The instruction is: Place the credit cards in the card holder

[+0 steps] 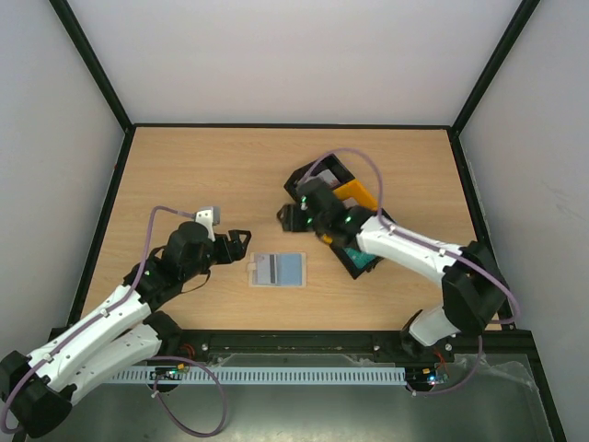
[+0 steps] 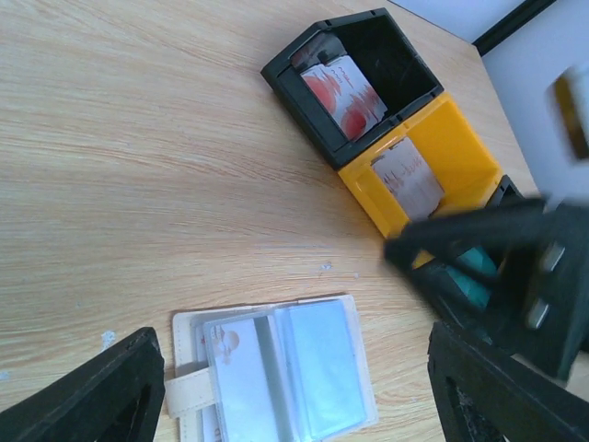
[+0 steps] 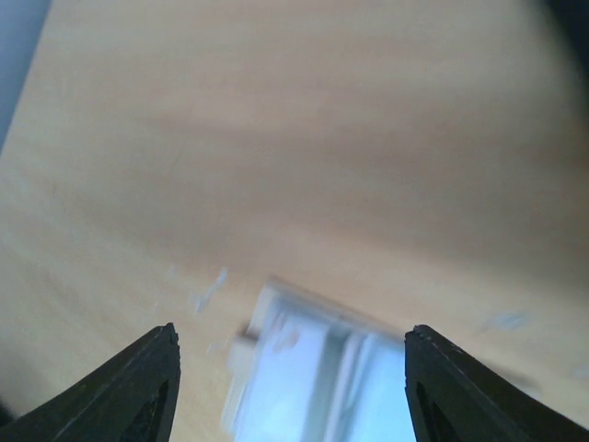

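The card holder (image 1: 278,269) lies open on the table with pale blue cards in it; in the left wrist view it shows a white tab, blue panel (image 2: 322,359) and clear sleeves. My left gripper (image 1: 237,243) hangs open just above and left of the holder, nothing between its fingers. My right gripper, blurred in the top view, is open above and beyond the holder, beside the bins, with nothing visible between its fingers.
A row of bins stands at the right: a black one (image 2: 306,98) with red-and-white cards, a yellow one (image 2: 370,194) with pale cards, and a dark one with teal cards (image 2: 474,272). The table's left and back are clear.
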